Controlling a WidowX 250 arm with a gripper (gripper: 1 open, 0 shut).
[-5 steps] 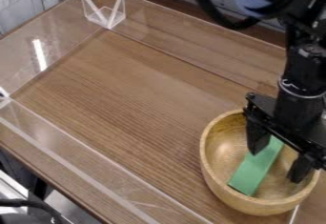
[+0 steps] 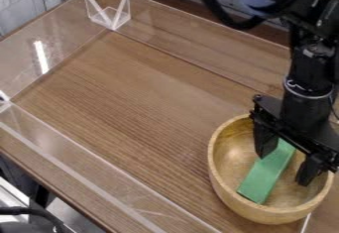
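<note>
A tan bowl (image 2: 224,168) sits at the lower right of the camera view, with a green oblong object (image 2: 257,181) lying in it. My black gripper (image 2: 284,142) is over the bowl, fingers open and pointing down into it, partly covering the bowl's back and right and the upper end of the green object. Whether the fingers touch the object I cannot tell.
A clear V-shaped plastic holder (image 2: 109,9) stands at the back left. The wooden table (image 2: 119,98) is clear to the left of the bowl and behind it. Cables hang at the lower left edge.
My gripper has shifted slightly left and up in the picture over the bowl. The bowl and the green object look unmoved.
</note>
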